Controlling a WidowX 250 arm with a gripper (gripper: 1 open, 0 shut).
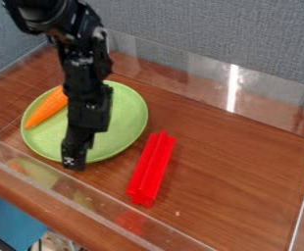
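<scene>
My black gripper (78, 147) is low over the front left of the green plate (126, 116), angled downward. An orange carrot (47, 108) lies on the plate's left side, tilted up toward the back, its far end behind the gripper. Whether the fingers touch or hold it, and how far apart they are, I cannot tell. A red elongated block (151, 169) lies on the wooden surface to the right of the plate.
Clear low walls edge the wooden surface (240, 176) at back and front. The right side of the surface is clear. A grey wall (233, 34) stands behind.
</scene>
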